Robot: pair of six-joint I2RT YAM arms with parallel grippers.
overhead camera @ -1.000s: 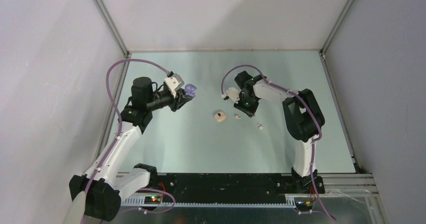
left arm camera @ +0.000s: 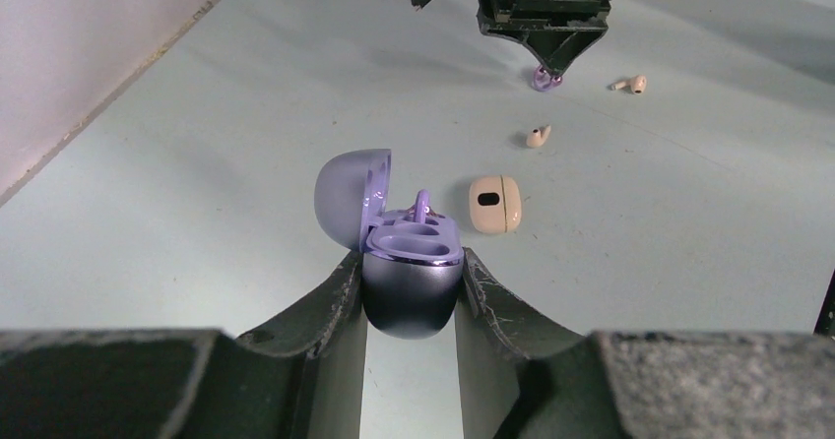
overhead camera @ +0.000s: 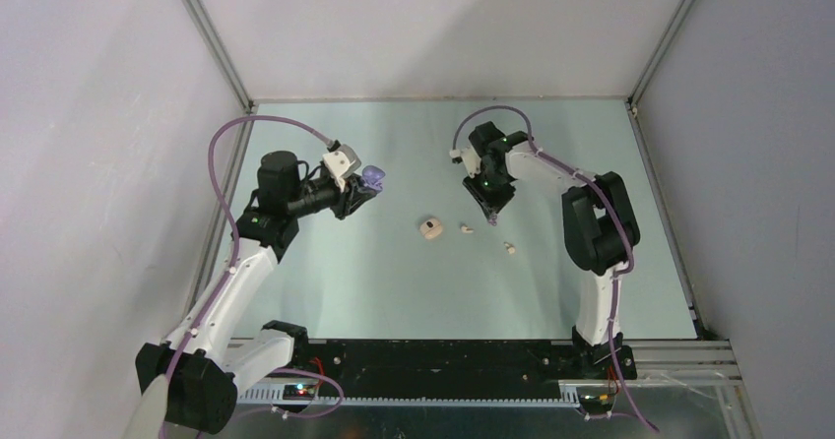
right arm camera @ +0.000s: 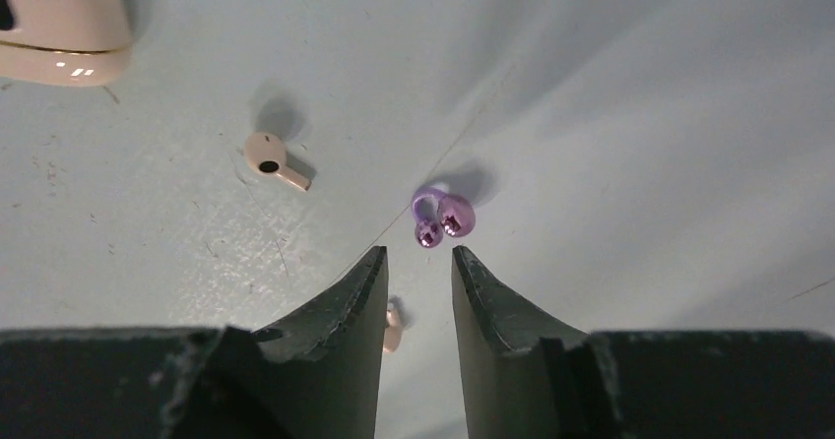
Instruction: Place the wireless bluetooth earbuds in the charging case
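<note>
My left gripper is shut on a purple charging case (left arm camera: 410, 277), its lid open and slots facing up, held above the left half of the table. A purple earbud piece (right arm camera: 455, 215) lies on the table below my right gripper, which is part open with nothing between its fingers. A beige case (left arm camera: 494, 205), closed, lies mid-table. Two beige earbuds lie apart near it, one earbud (right arm camera: 266, 154) between that case and the purple piece, the other (overhead camera: 510, 248) farther right.
The table (overhead camera: 414, 291) is clear at the front and back. Walls enclose the left, back and right sides.
My right gripper has shifted a little back and to the right, uncovering the purple piece in the top view. The left arm has not moved.
</note>
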